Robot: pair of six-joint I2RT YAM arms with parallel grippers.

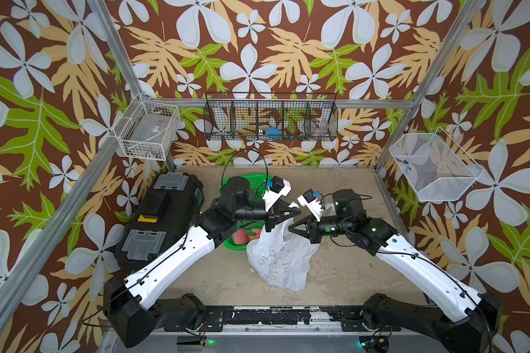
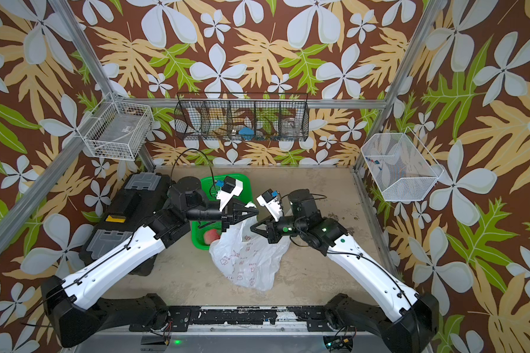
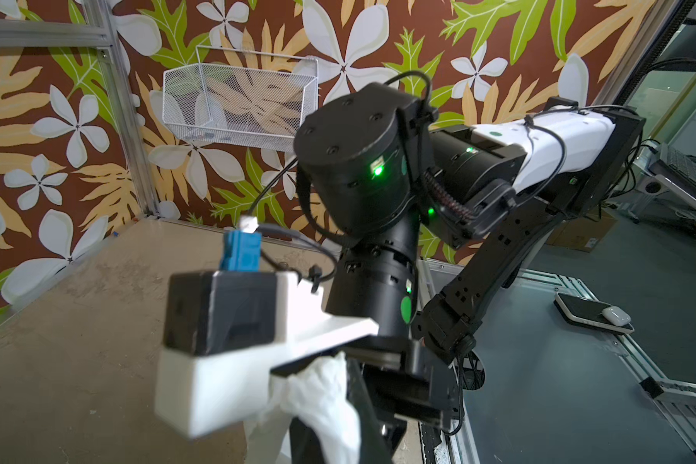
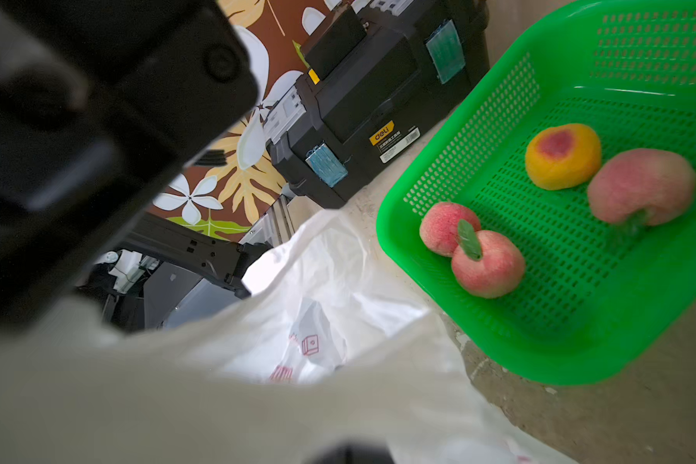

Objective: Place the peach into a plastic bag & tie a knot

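Note:
A thin white plastic bag (image 1: 281, 261) with red print hangs between my two grippers, its mouth spread. Bunched white film shows at my left gripper (image 1: 295, 210), which is shut on the bag's rim. Slightly nearer the front, my right gripper (image 1: 293, 227) is shut with the film at its fingertips. In the right wrist view I look into the bag's mouth (image 4: 313, 344); no fruit shows in the part visible. Pink peaches, two at the near end (image 4: 488, 264) and a larger one (image 4: 643, 185), lie in the green basket (image 4: 471, 340).
A yellow-red fruit (image 4: 562, 157) shares the basket, which stands behind and left of the bag. A black toolbox (image 1: 159, 217) occupies the left side. Wire baskets (image 1: 271, 120) hang on the back wall. The table's right side (image 1: 359, 276) is bare.

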